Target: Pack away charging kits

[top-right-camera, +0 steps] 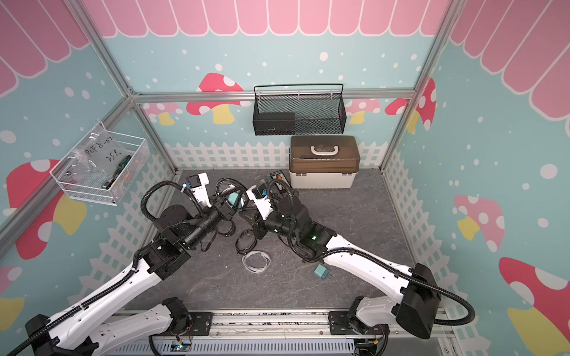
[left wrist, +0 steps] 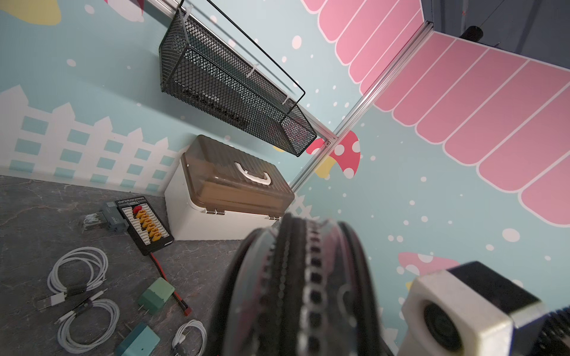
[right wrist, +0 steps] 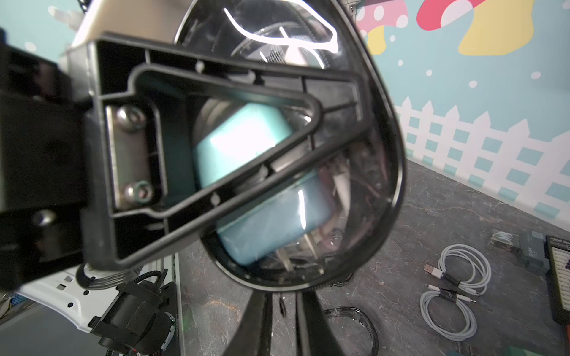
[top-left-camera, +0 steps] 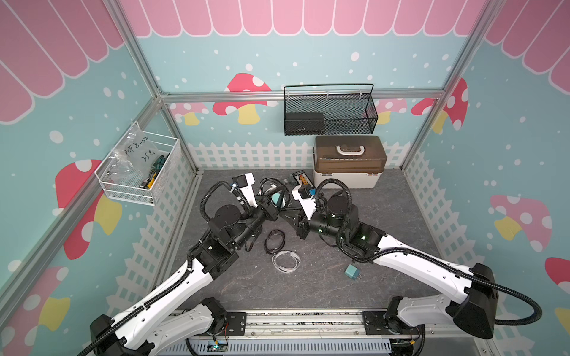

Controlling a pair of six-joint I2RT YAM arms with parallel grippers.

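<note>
A clear, black-edged zipped pouch [right wrist: 368, 195] with a teal charger inside is held up at the middle by my left gripper [top-left-camera: 274, 204], which is shut on it. The pouch fills the lower middle of the left wrist view. My right gripper [top-left-camera: 288, 214] is just beside it; in the right wrist view its finger tips lie below the pouch, close together, and whether they touch it is unclear. On the floor lie white coiled cables [left wrist: 77, 267], a green charger [left wrist: 155, 295], a teal charger [left wrist: 137, 341], a black coil [top-left-camera: 274, 240] and a grey coil [top-left-camera: 286, 262].
A brown-lidded box [top-left-camera: 349, 163] stands at the back right beside a charging board [left wrist: 144, 224]. A black mesh basket [top-left-camera: 330, 112] hangs on the back wall, a white wire basket [top-left-camera: 137, 166] on the left. Floor at the front is mostly clear.
</note>
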